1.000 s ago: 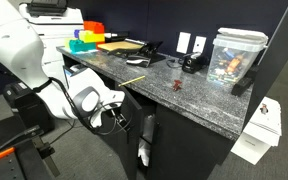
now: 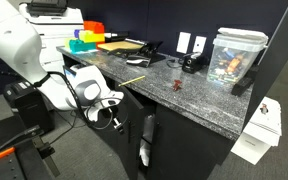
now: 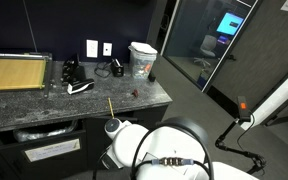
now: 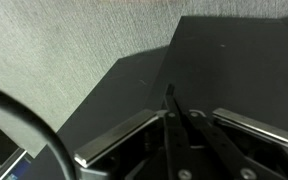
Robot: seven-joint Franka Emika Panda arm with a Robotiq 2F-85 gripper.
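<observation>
My gripper (image 2: 119, 125) is low in front of the dark cabinet (image 2: 189, 145), beside an opened dark panel (image 2: 130, 108) below the counter. In the wrist view the gripper has its two metal-edged fingers nearly closed, with nothing seen between them. Beyond them lie dark flat panels (image 4: 219, 65) and grey carpet (image 4: 114, 30). From the other side, a dark front with a white label (image 3: 52, 150) shows left of the white arm (image 3: 129, 135). Whether the fingers touch any panel cannot be told.
On the speckled counter (image 2: 199, 100) stand a clear tub of coloured items (image 2: 234, 55), a yellow stick (image 2: 135, 80) and a small red object (image 2: 177, 85). Beside the counter's end is a white box (image 2: 259, 130). Open carpet (image 2: 79, 155) lies around the arm.
The arm's white end has turned and drawn slightly left, so its dark joint and cable show more. The counter items look unmoved, but the opened panel has shifted slightly to the right.
</observation>
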